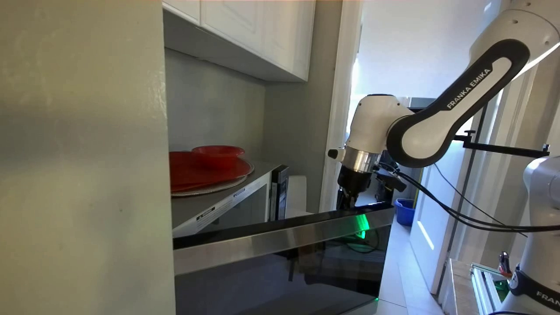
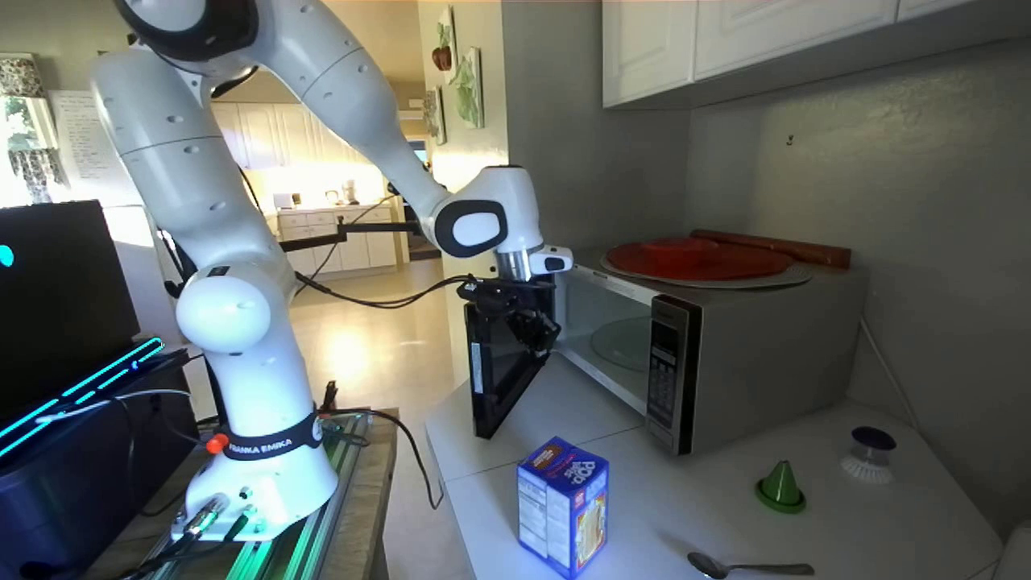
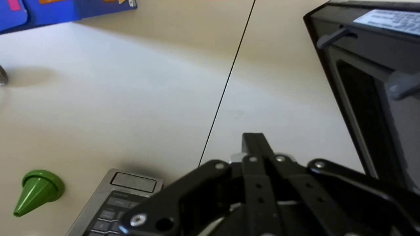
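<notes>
The microwave (image 2: 773,338) stands on the counter with its dark glass door (image 1: 283,278) swung wide open. My gripper points down, its two fingers pressed together with nothing visible between them. In exterior view 1 the gripper (image 1: 346,202) is on the inner side of the door's top edge, near the free end, its tips hidden behind the door. Exterior view 2 shows the gripper (image 2: 536,338) close to the door's inner face; whether it touches cannot be told. Along the right of the wrist view runs the door's inner side (image 3: 366,59) with its latch hooks.
A red dish (image 1: 218,151) and red plate lie on the microwave. On the counter are a blue box (image 2: 563,507), a spoon (image 2: 749,566), a green cone (image 2: 780,483) and a round brush (image 2: 868,454). Bare counter (image 3: 149,98) lies between box and microwave.
</notes>
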